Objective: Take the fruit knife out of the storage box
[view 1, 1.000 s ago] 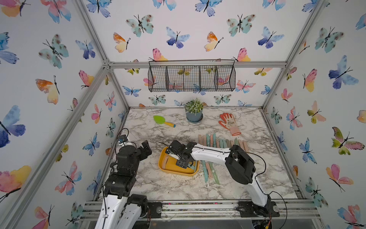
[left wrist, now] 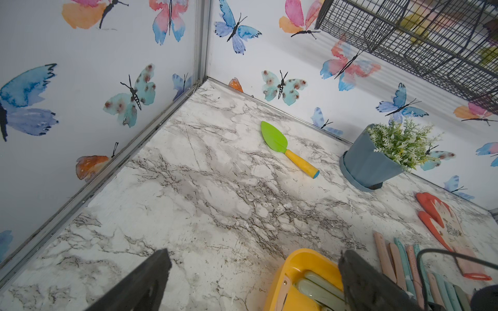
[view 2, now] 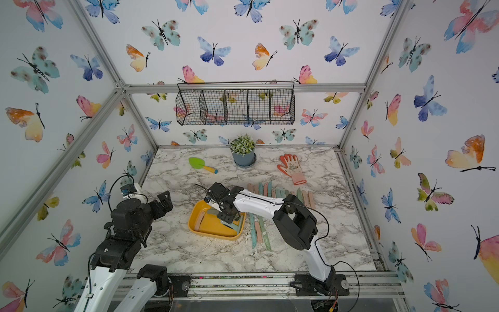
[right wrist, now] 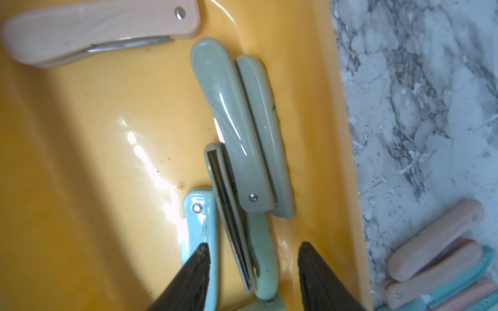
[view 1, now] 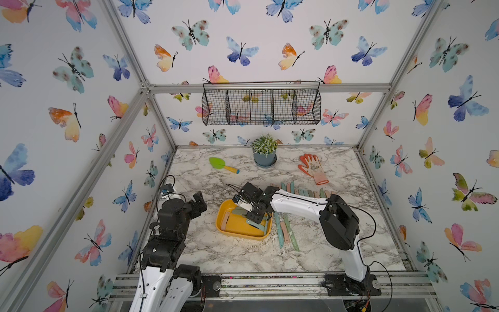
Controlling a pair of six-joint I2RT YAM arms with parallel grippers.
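The yellow storage box [view 1: 239,231] holds folded fruit knives: a pink one [right wrist: 98,28], a grey-green pair [right wrist: 228,119], a narrow one with a slot [right wrist: 228,217] and a light-blue one [right wrist: 201,238]. My right gripper hangs over the box, fingers apart, above the lower end of the knives in the right wrist view, holding nothing visible. My left gripper stays raised left of the box in the top views, its blurred fingers wide apart in the left wrist view, empty.
Several folded knives [right wrist: 433,238] lie on the marble table [left wrist: 202,197] right of and behind the box. A green trowel [left wrist: 272,134], potted plant [left wrist: 373,155] and glove [left wrist: 451,233] sit at the back. The table's left part is clear. A wire basket [view 1: 261,106] hangs on the wall.
My right arm and gripper have shifted slightly toward the right and upward in the top left view, still over the box. The left arm is unchanged.
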